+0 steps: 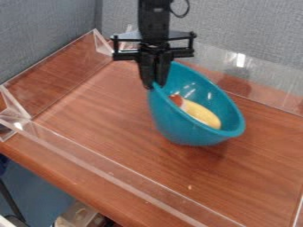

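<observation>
A teal plastic bowl [196,127] is tilted up under my gripper [154,75], whose dark fingers are at the bowl's upper left rim. The fingers appear shut on that rim, though the tips are partly hard to make out. Inside the bowl lie a yellow oblong item [200,113] and a red item [176,100], partly hidden by the near wall.
The wooden table [89,151] is bare to the left and front of the bowl. Clear plastic walls [236,64] border it, with grey padded panels [42,40] behind.
</observation>
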